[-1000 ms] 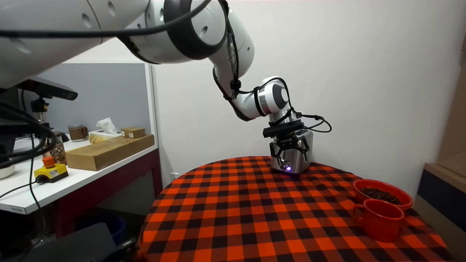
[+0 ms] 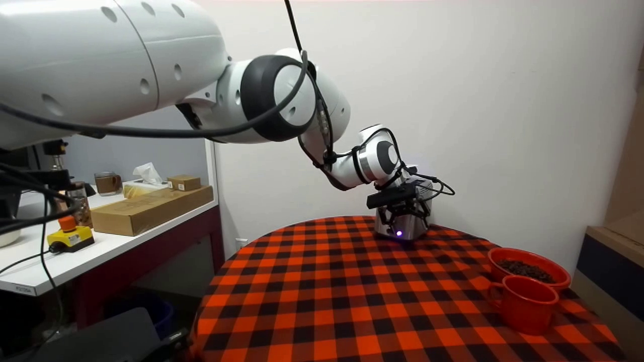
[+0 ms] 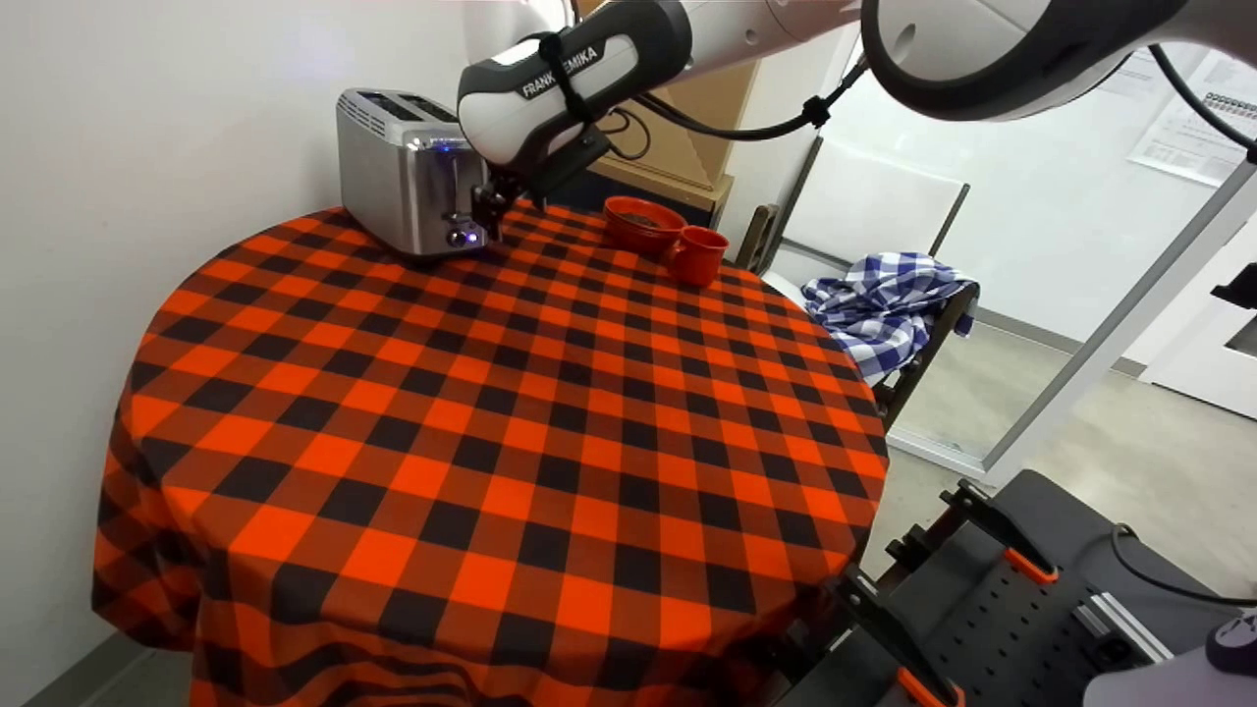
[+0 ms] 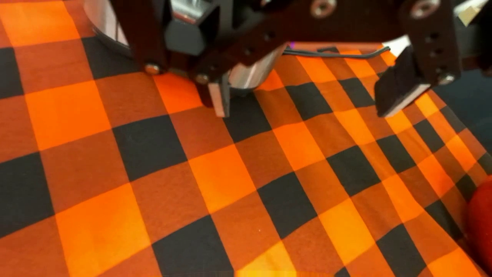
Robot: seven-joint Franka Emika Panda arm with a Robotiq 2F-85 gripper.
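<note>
A silver toaster [image 3: 407, 194] stands upright near the wall at the table's back, its two slots empty as far as I can see. Its front carries a lever and a lit bluish-purple knob [image 3: 461, 237]. My gripper hangs low by this front face, fingers wide apart and checked cloth, the toaster's silver lower edge and a thin dark cord visible between them in the wrist view. The left finger [image 4: 220, 99] overlaps the toaster's lower edge there, while the right finger [image 4: 399, 90] is out over the cloth. Whether either finger touches the lever is hidden.
A red bowl [image 2: 564, 274] with dark pieces inside and a red mug [image 2: 527, 306] stand at the table's right side. The round table [image 3: 471, 471], under a red-black checked cloth, is bare in its middle and front. A thin dark cord [image 4: 336, 55] lies near the toaster.
My arm has dropped, and the gripper has come a little lower and turned in front of the toaster. The toaster, bowl and mug have stayed in place.
</note>
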